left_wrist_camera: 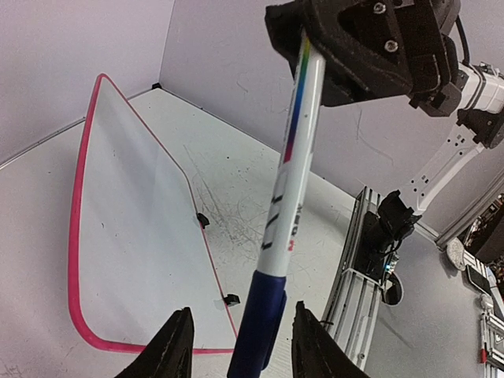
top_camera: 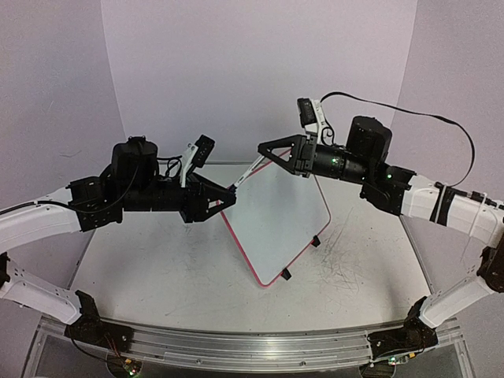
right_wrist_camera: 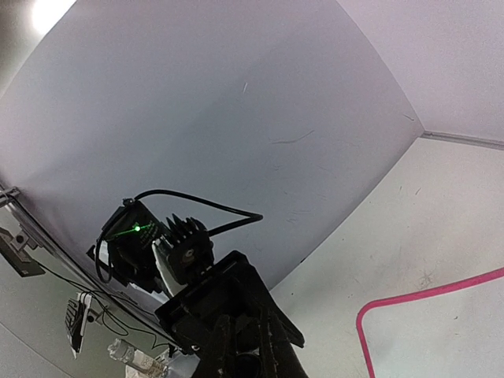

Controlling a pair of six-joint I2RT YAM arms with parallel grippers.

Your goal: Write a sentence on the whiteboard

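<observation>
The whiteboard, white with a pink-red rim, lies askew on the table, with a bare face where it shows. A white marker with a dark blue cap slants above the board's left side. My right gripper is shut on the marker's upper end, opposite the cap. In the left wrist view, the fingers of my left gripper stand apart on either side of the cap, and a gap shows beside it. The right wrist view shows the right fingers close together, the marker mostly hidden.
Two black clips sit at the board's lower right edge. Pale walls close in the table at the back and sides; a metal rail runs along the front. The table is clear on both sides of the board.
</observation>
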